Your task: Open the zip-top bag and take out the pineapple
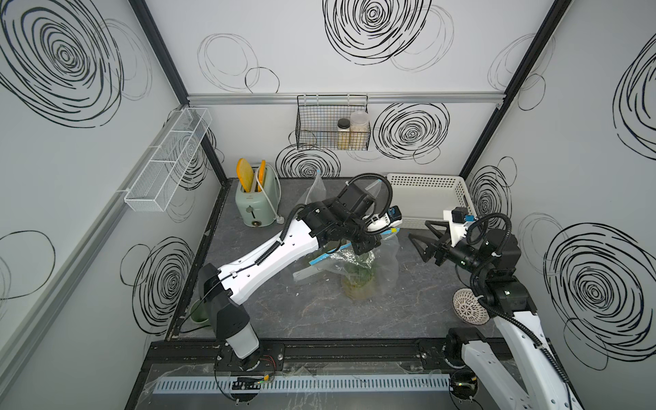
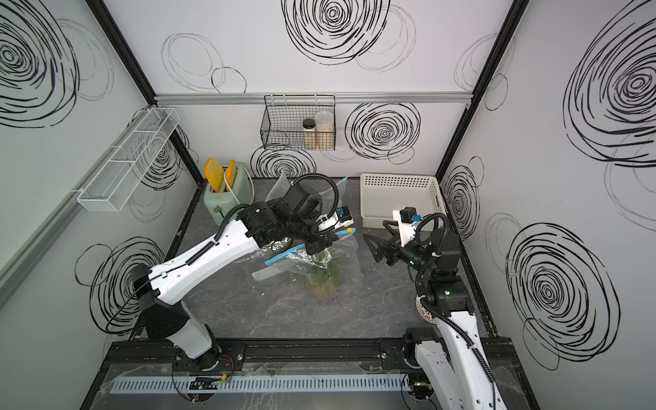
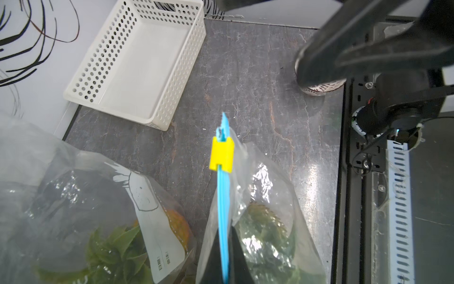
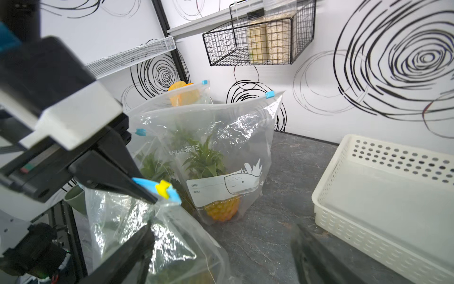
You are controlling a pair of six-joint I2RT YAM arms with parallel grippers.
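Observation:
A clear zip top bag (image 4: 141, 232) with a blue zip strip (image 3: 223, 198) stands on the table, a green-leaved pineapple (image 3: 262, 229) inside it. My left gripper is shut on that strip, which runs out between its dark fingers. At the strip's end sits a yellow slider (image 3: 221, 154). To the right of the bag, my right gripper is open, its fingers apart with nothing between them and not touching the slider. The left arm hides part of the bag in both top views.
Behind stand other clear bags (image 4: 222, 123) with pineapples. A white basket (image 1: 427, 181) is at the back right, a toaster (image 1: 258, 205) at the back left. A small round openwork bowl stands front right. Table between bag and bowl is clear.

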